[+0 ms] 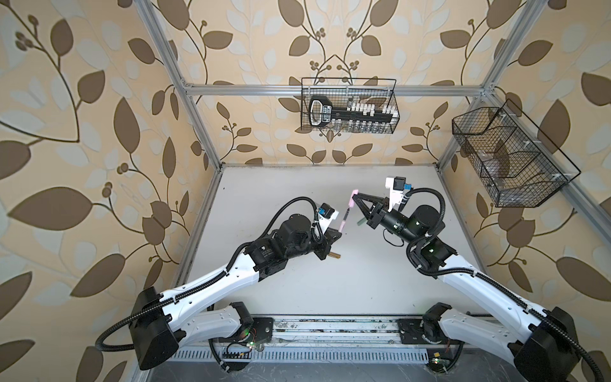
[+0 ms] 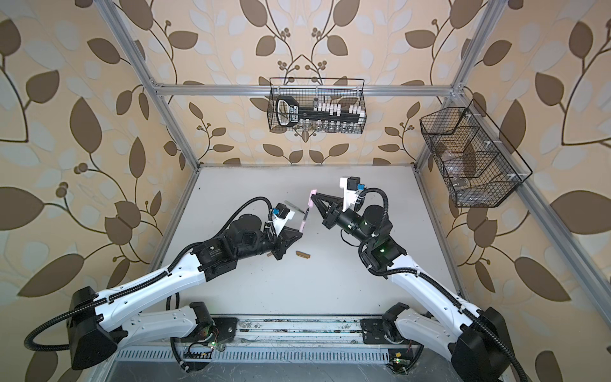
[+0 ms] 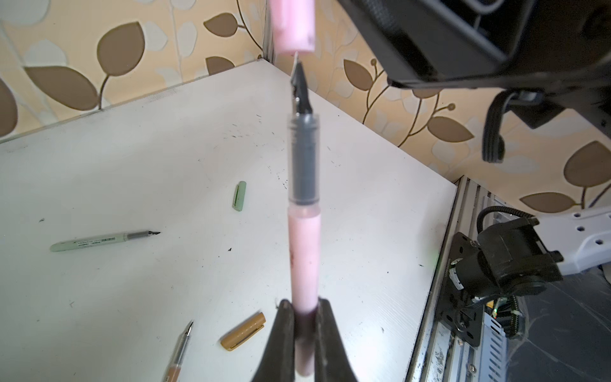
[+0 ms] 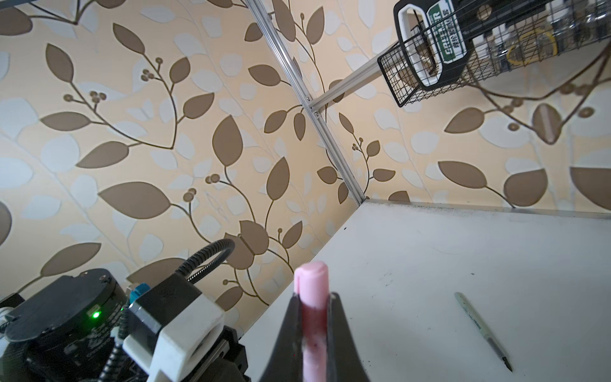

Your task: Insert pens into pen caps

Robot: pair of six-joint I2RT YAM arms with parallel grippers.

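My left gripper is shut on an upright pink pen point(image 3: 304, 245), its nib pointing up. My right gripper is shut on a pink cap point(image 4: 313, 280). In the left wrist view the cap point(image 3: 292, 25) hangs just above the nib, with the nib visible below its lower end. On the table lie a green pen point(image 3: 89, 242), a green cap point(image 3: 239, 196), a brown pen point(image 3: 178, 353) and a brown cap point(image 3: 242, 331).
A wire basket point(image 1: 348, 105) with tools hangs on the back wall, and another point(image 1: 515, 152) on the right wall. The table point(image 1: 254, 191) is bare around the back and sides.
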